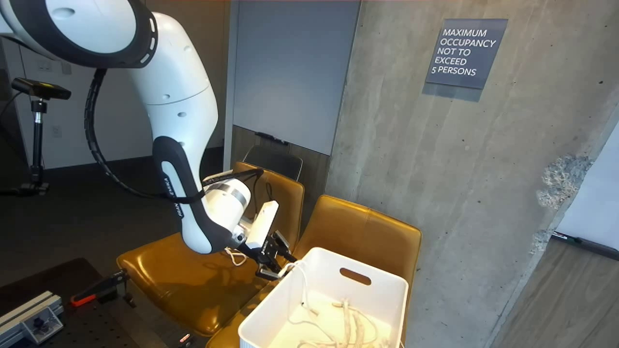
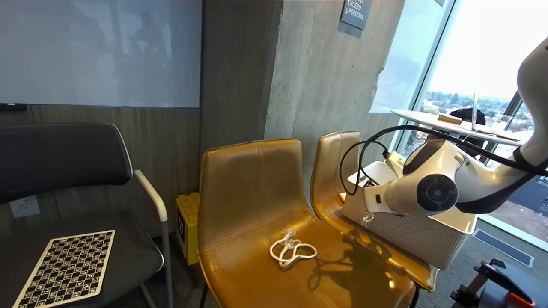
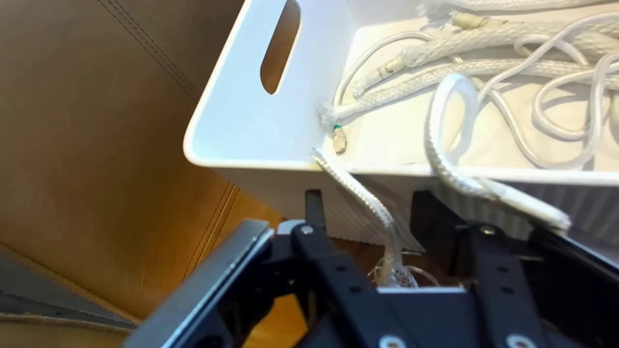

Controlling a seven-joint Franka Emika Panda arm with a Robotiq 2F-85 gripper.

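The white bin stands on a tan chair, with several white ropes inside it. My gripper is at the bin's near side wall, its fingers apart, so it is open. A rope end hangs over the rim into the gap between the fingers, frayed at its tip; no finger visibly clamps it. A second rope loops over the rim, its end lying above the other finger. In exterior view 1 the gripper is beside the bin's left corner; exterior view 2 hides the fingers behind the wrist.
A small white rope bundle lies on the seat of the neighbouring tan chair. A black chair holds a patterned board. The concrete wall rises behind the bin.
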